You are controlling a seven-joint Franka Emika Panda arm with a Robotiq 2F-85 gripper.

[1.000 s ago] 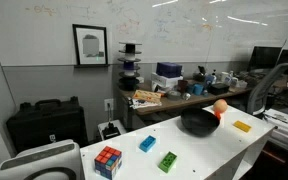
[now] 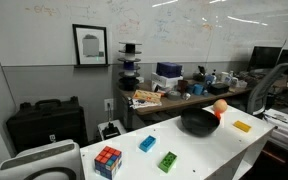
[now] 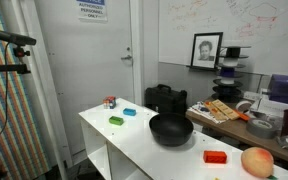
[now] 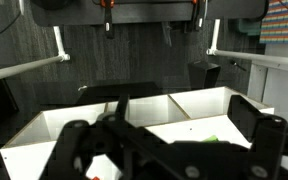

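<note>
My gripper stands open in the wrist view, its black fingers wide apart with nothing seen between them. On the white table lie a blue block (image 2: pixel 146 144) and a green block (image 2: pixel 167 162), close to a multicoloured puzzle cube (image 2: pixel 108 162). A black bowl (image 3: pixel 171 129) sits mid-table; its inside is too dark to read. Beyond it are a red block (image 3: pixel 215 157), an orange-pink round fruit (image 3: pixel 257 161) and a yellow block (image 2: pixel 242 126). Under the gripper in the wrist view, a bit of something green (image 4: pixel 212 139) shows, partly hidden.
A white appliance (image 2: pixel 44 163) stands at the near left of exterior view 1. Behind the table runs a wooden bench (image 3: pixel 246 130) crowded with tools and boxes. A black case (image 2: pixel 48 123) rests by the wall. Bare tabletop lies between the green block and bowl.
</note>
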